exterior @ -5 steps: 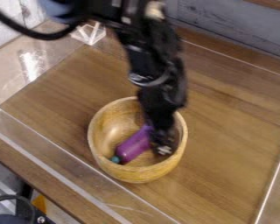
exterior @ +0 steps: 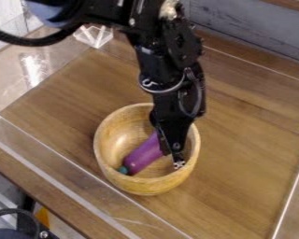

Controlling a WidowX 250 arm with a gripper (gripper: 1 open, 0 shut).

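Observation:
A wooden bowl (exterior: 117,135) sits on the wooden tabletop, holding a long purple object (exterior: 143,154) with a teal end, possibly an eggplant toy. My black gripper (exterior: 178,161) reaches down into the bowl's right side, beside the purple object. Its fingertips are small and partly dark, and it looks shut. I cannot make out anything between the fingers.
Bare table (exterior: 239,168) spreads to the right of the bowl and to the upper left. A grey wall runs along the back. Clear edging and cables lie at the left and lower-left edge.
The gripper has shifted slightly right over the bowl's right side. The bowl and purple object look nearly unchanged.

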